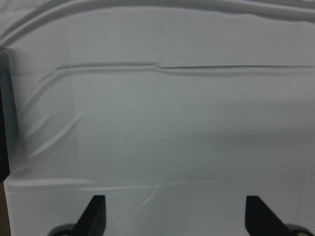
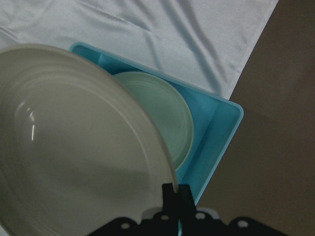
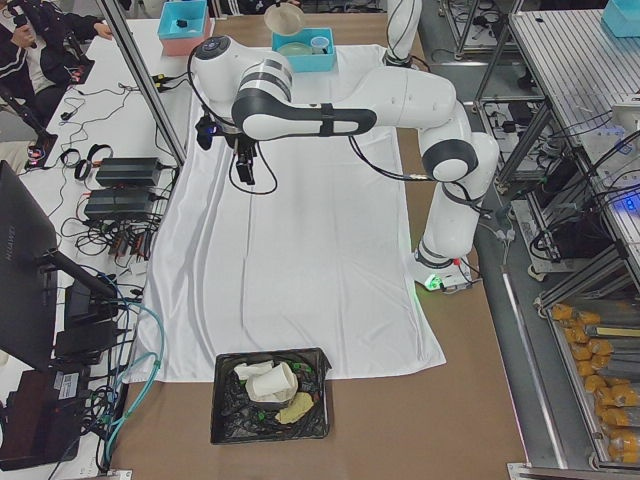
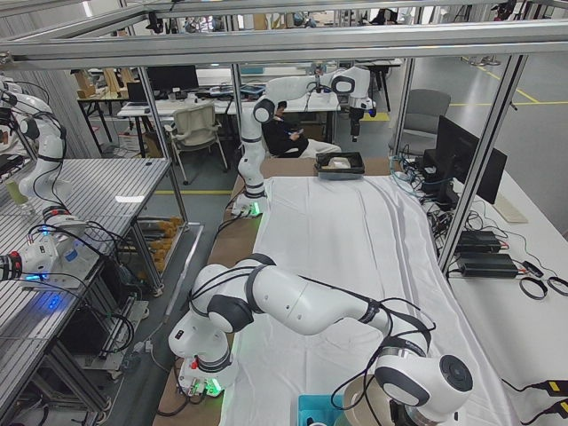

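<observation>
My right gripper is shut on the rim of a cream plate [image 2: 74,147], lifted beside and partly over a blue tray [image 2: 216,137] holding a pale green plate [image 2: 162,113]. In the camera left view the cream plate [image 3: 283,18] is at the top, with a cup [image 3: 319,44] in the tray. My left gripper hangs over the white cloth [image 1: 162,123], open, nothing visible between its fingers.
A black bin [image 3: 230,420] with white cups and other items stands at the cloth's near end. The cloth's middle is clear. A metal frame post [image 3: 150,90] and monitor [image 3: 25,260] flank the left side.
</observation>
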